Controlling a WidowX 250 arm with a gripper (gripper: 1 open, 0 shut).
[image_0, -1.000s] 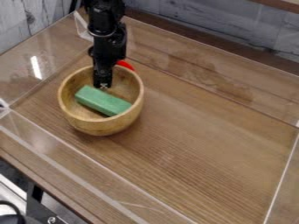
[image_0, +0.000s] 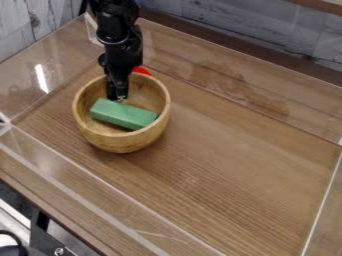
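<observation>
A wooden bowl (image_0: 126, 137) sits on the left part of the wooden table, with a green block (image_0: 126, 115) lying in it. The black gripper (image_0: 116, 94) reaches down from the top into the back part of the bowl, just behind the block. Its fingertips are dark and small; whether anything is between them is unclear. A small red object (image_0: 142, 72) lies behind the bowl, partly hidden.
The table (image_0: 241, 150) is clear to the right and in front of the bowl. Panelled edges border it at the back right and upper left.
The bowl has shifted slightly, and the block in it sits a little differently. The gripper stays at the back of the bowl.
</observation>
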